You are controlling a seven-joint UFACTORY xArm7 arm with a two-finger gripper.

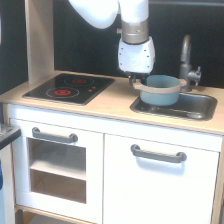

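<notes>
A light blue pot (161, 94) is at the sink (196, 106) on the right of the counter. Its lower part overlaps the basin in view, and whether it rests on the bottom is unclear. From above on the left, my white gripper (137, 80) reaches down to the pot's left rim. The small dark fingers are at that rim, too small and hidden to show whether they are closed around it.
Behind the sink rises a grey faucet (186, 62), close to the pot's right side. To the left lies a black stovetop (70, 88) with red rings, bare. Below are an open-looking compartment (58, 168) and a white cabinet door (155, 185).
</notes>
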